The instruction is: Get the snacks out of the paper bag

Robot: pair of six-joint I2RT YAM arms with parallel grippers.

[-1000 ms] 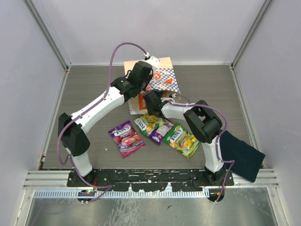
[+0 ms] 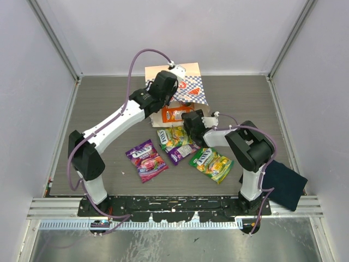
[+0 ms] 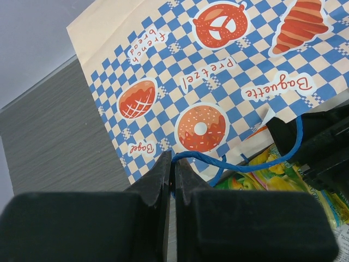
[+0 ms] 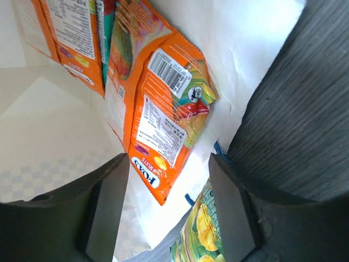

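Observation:
The paper bag (image 2: 193,87) lies at the back center, printed side up. My left gripper is over it, shut on its blue cord handle (image 3: 240,166). My right gripper stands open at the bag's mouth; inside, orange snack packs (image 4: 158,125) lie on white paper. Outside lie a green-yellow pack (image 2: 169,135), a purple pack (image 2: 180,154) partly under it, another green pack (image 2: 212,164) at front right and a pink-purple pack (image 2: 146,160) at front left.
A dark folded cloth (image 2: 281,185) lies at the right front. The table (image 2: 98,103) is bare at back left and back right. Grey walls border it.
My right gripper has moved right and slightly toward the front, uncovering more of the orange packs. My left gripper holds its place over the bag.

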